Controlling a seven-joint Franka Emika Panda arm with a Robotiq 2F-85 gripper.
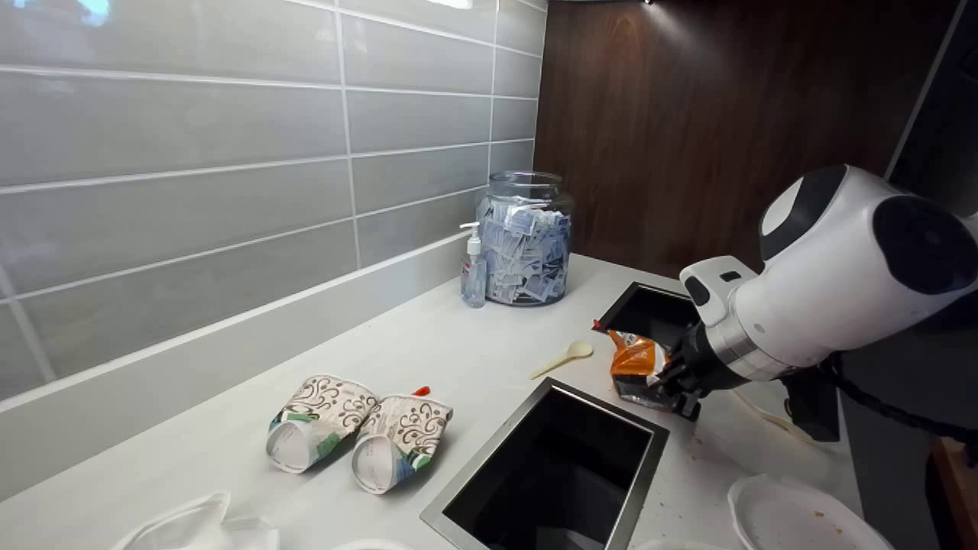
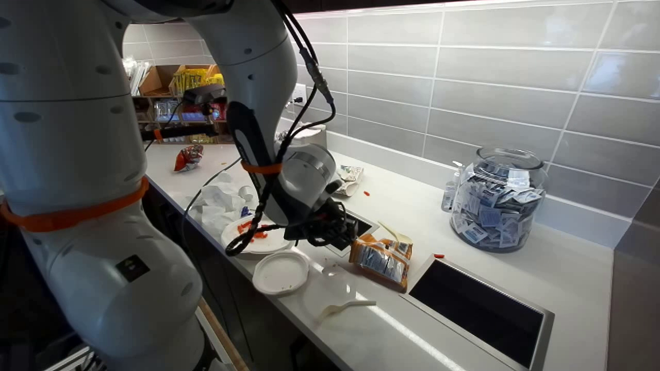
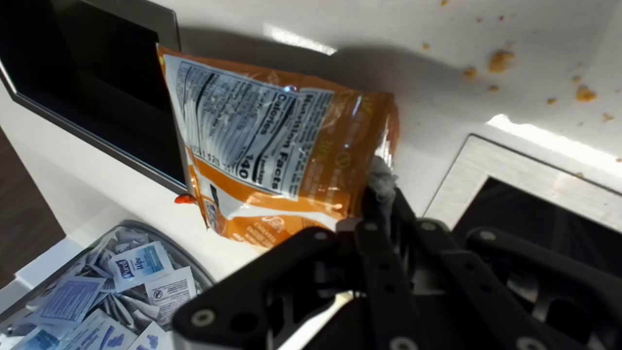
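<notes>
An orange and silver snack bag lies on the counter between the two sunken bin openings. Its printed nutrition panel faces up toward the wrist camera, where the bag fills the middle left. My gripper is shut on one edge of the bag, at its crinkled end. From the side, the gripper sits low by the counter. The other exterior view has the gripper at the bag's upper left corner, with the bag spreading right from it. The fingertips are partly hidden by dark gripper parts.
A near bin opening and a far one flank the bag. A spoon, glass jar of packets, pump bottle and two crumpled cups lie toward the wall. White plates stand near the front edge.
</notes>
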